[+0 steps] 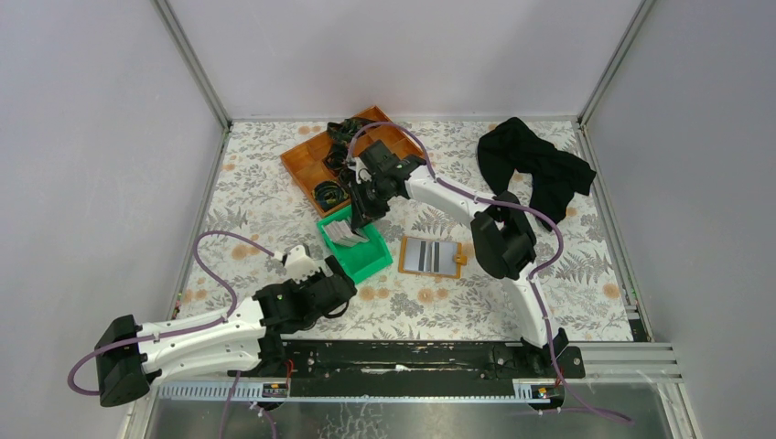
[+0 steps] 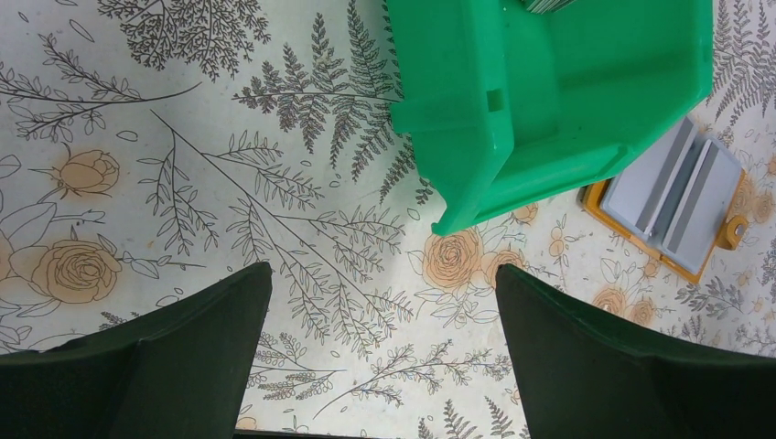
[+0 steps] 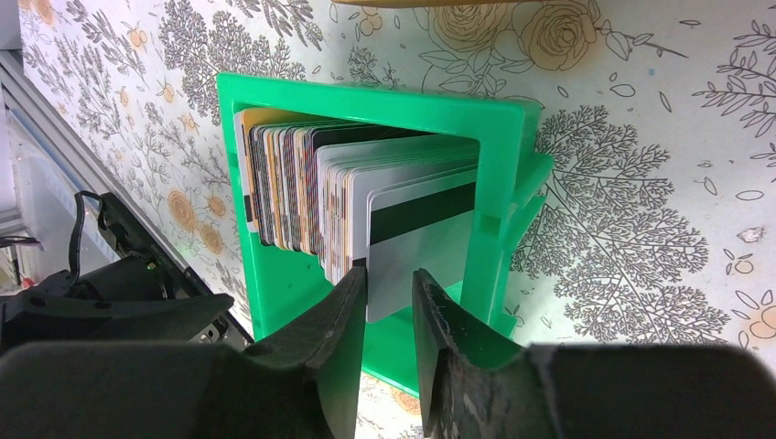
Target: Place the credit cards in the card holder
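Observation:
A row of cards point(image 3: 284, 187) leans in the green bin point(image 3: 366, 101), with a white card point(image 3: 407, 265) bearing a dark stripe at its front. At that card's lower part, my right gripper is part open, one finger against or very near the card's edge; firm contact cannot be told. The flat grey card holder point(image 1: 431, 257), with an orange border and tab, lies right of the bin. My left gripper stands wide open and empty, over bare tablecloth near the bin's front-left side.
Behind the bin is a brown compartment tray point(image 1: 307, 160) holding dark coiled items. A black cloth point(image 1: 535, 169) lies crumpled at the back right. The tabletop around the card holder is clear.

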